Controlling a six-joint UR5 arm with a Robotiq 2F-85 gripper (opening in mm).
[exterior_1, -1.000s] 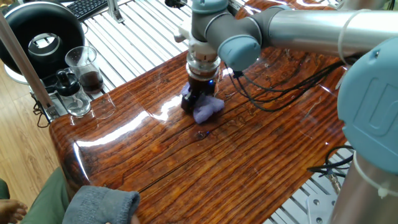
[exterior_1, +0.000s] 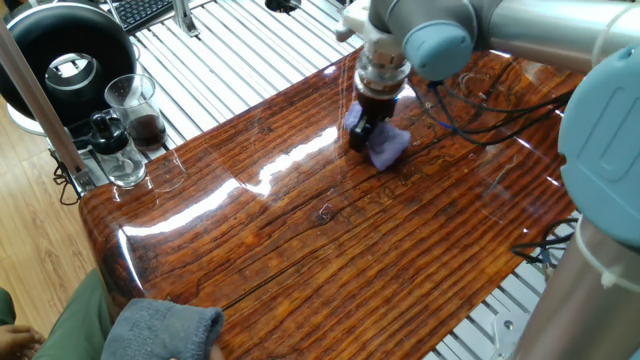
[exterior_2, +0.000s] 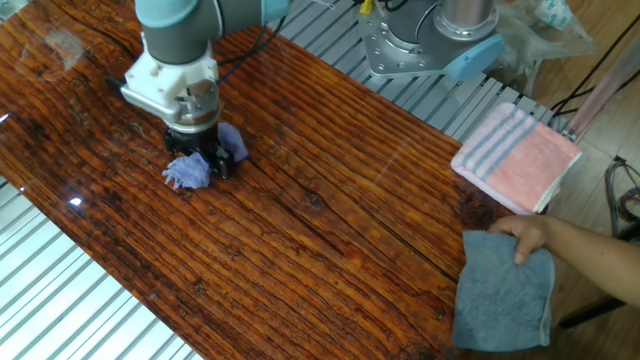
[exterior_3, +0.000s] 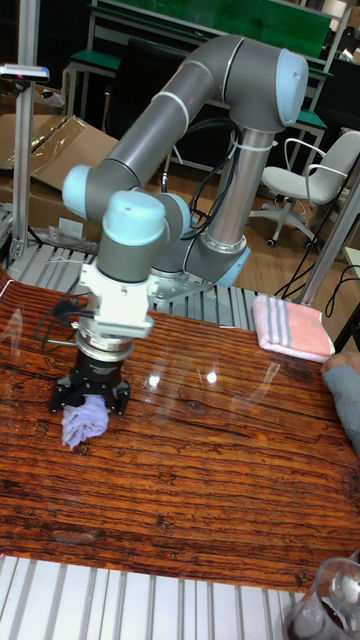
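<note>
A crumpled purple cloth (exterior_1: 388, 146) is bunched at the wooden tabletop (exterior_1: 330, 260), pressed down under my gripper (exterior_2: 200, 165). The dark fingers are shut on it, with folds bulging out on both sides in exterior view 2. In exterior view 3 the cloth (exterior_3: 84, 421) pokes out below the gripper (exterior_3: 87, 400), on the left part of the table. The part of the cloth between the fingers is hidden.
A person's hand (exterior_2: 527, 236) holds a grey towel (exterior_2: 505, 290) at one table end, near a folded pink striped towel (exterior_2: 518, 155). A glass (exterior_1: 138, 110) and a lidded jar (exterior_1: 117, 150) stand by a corner. The table's middle is clear.
My gripper and the purple cloth have slid along the table in exterior view 1, rightward and slightly up, away from the end with the glass. The grey towel has stayed put.
</note>
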